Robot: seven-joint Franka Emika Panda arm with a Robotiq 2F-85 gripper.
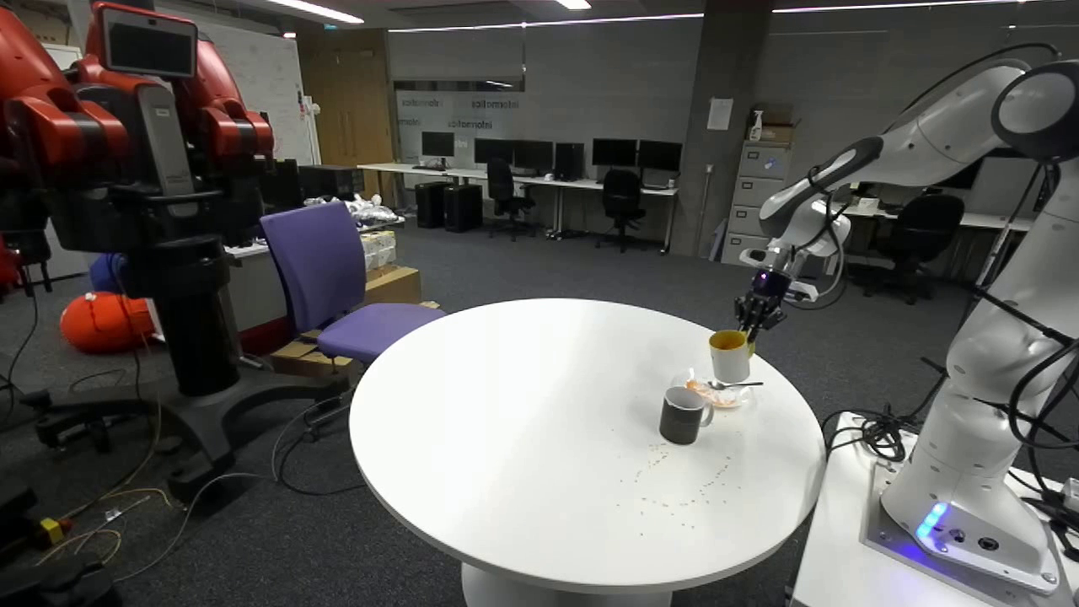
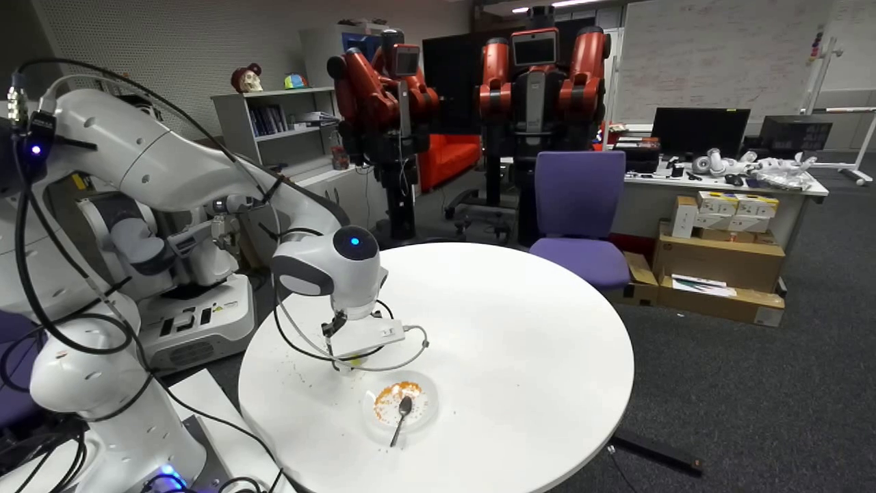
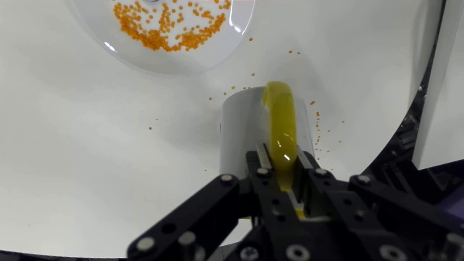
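Note:
A white mug [image 1: 730, 364] with a yellow inside and yellow handle hangs upright in exterior view 1, apparently above the table. My gripper is shut on its yellow handle [image 3: 282, 126], one finger on either side. In exterior view 2 the arm hides most of the mug. A clear plate [image 2: 427, 420] with orange grains [image 3: 152, 39] and a metal spoon [image 2: 402, 420] lies on the table, near the mug in the wrist view. The dark grey mug [image 1: 682, 416] stands upright in front of the plate in exterior view 1.
Small orange grains are scattered over the white round table [image 1: 506, 425], in front of the grey mug and around the held mug. The table's left half is clear. A purple chair [image 1: 374, 324] stands at its far left.

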